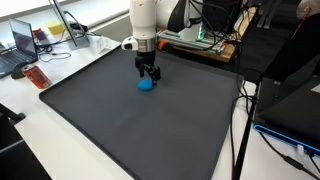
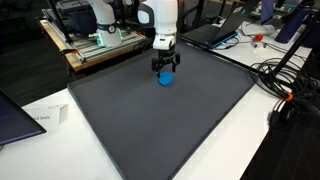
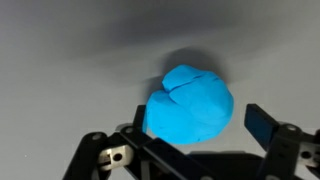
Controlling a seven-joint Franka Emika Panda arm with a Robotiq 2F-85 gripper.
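A bright blue rounded lump, creased like soft clay or cloth, lies on the dark mat. My gripper is open just over it, and in the wrist view the lump shows between the two spread fingers. One of the fingers stands clear to the lump's right; the other is close at its left. From the second exterior view, the blue lump is partly below my gripper. Whether a finger touches it, I cannot tell.
An orange-red can and a laptop stand beyond the mat's left edge in the first exterior view. Black cables run along the side table. Around the lump, the mat is bare.
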